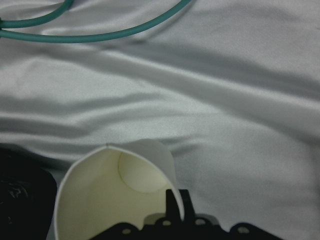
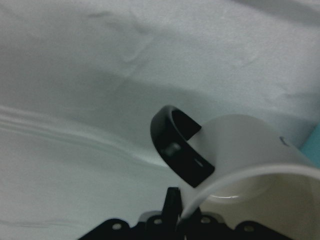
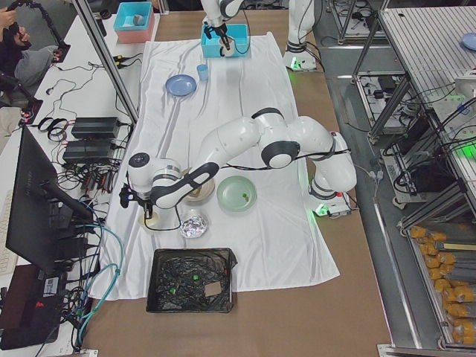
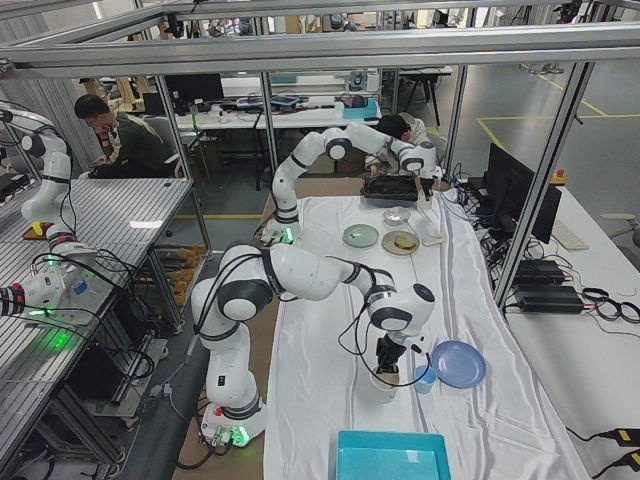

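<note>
My left gripper is shut on the rim of a white paper cup [image 1: 115, 200], which lies tilted with its mouth toward the wrist camera, low over the cloth near the black lined bin [image 3: 192, 253]. My right gripper is shut on the rim of a white mug [image 2: 245, 140] with a black handle [image 2: 170, 145]; in the camera right view the mug [image 4: 385, 392] is beside a blue cup [image 4: 425, 382], near the turquoise tray [image 4: 392, 440].
A blue plate [image 3: 181, 85], green plate [image 3: 236, 194], tan plate with something on it [image 4: 390, 245] and foil bowl [image 3: 193, 225] stand on the white cloth. Monitor, cables and hoses [image 1: 100, 36] line one side.
</note>
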